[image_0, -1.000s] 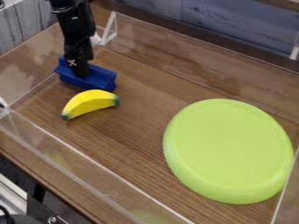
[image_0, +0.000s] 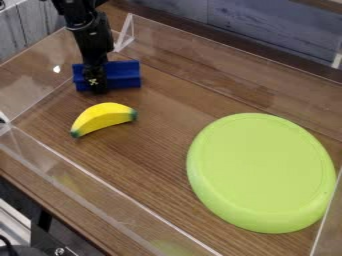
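My black gripper (image_0: 91, 78) reaches down from the top left onto a blue block (image_0: 120, 74) on the wooden table, its fingertips at the block's left part; whether they are open or shut on it I cannot tell. A yellow toy banana (image_0: 102, 118) lies just below the block, toward the front. A large light green round plate (image_0: 261, 172) lies at the right.
Clear plastic walls edge the table at the left and back. The middle and back right of the wooden table (image_0: 227, 70) are bare.
The blue block has turned from a slant to nearly level, its right end now higher up in the view. My gripper has moved slightly with it. Banana and plate are unmoved.
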